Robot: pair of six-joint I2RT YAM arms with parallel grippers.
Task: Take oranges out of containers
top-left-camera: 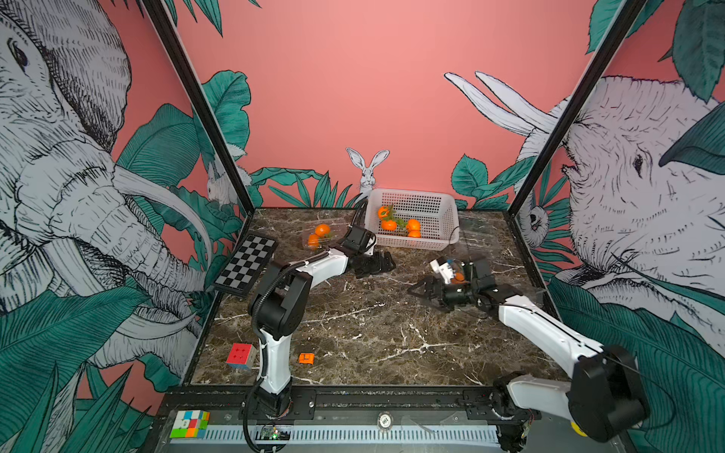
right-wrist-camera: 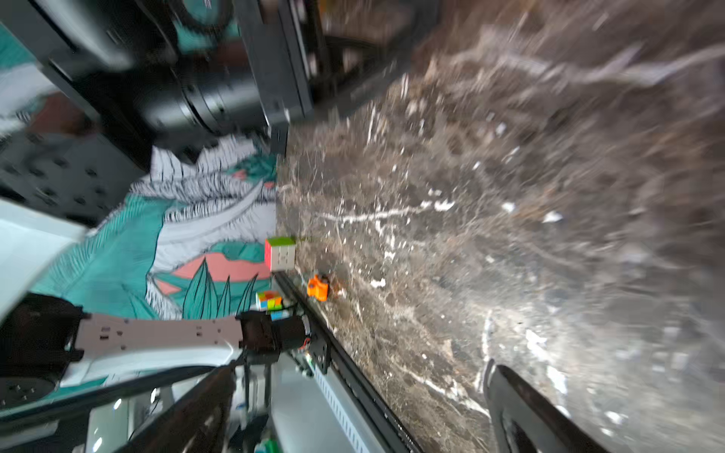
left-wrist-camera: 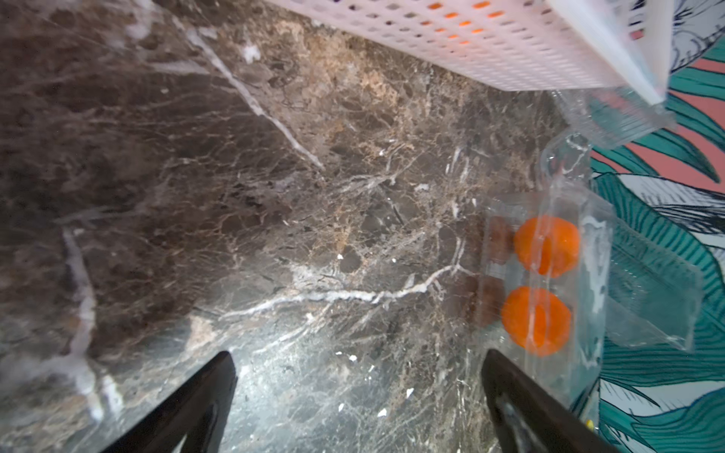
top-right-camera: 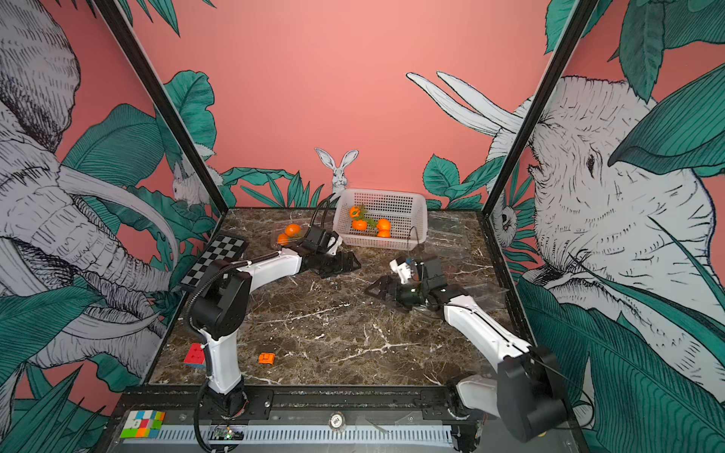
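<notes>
Two oranges [left-wrist-camera: 546,245] sit in a clear plastic container [left-wrist-camera: 596,279] at the back left of the table. Several more oranges [top-left-camera: 388,224], some with green leaves, lie inside the white perforated basket [top-left-camera: 441,238] against the back wall. In the top left view another orange [top-left-camera: 459,277] peeks out behind the right gripper, mostly hidden. My left gripper is open over bare table, in front of the basket and right of the clear container. Also open is my right gripper, its fingers apart above the marble with nothing between them.
A checkered board [top-left-camera: 247,262] lies at the left edge. Toward the front left are a red-topped cube [top-left-camera: 240,355] and a small orange piece [top-left-camera: 306,358]. Clear plastic [top-right-camera: 445,234] stands right of the basket. The front middle of the table is free.
</notes>
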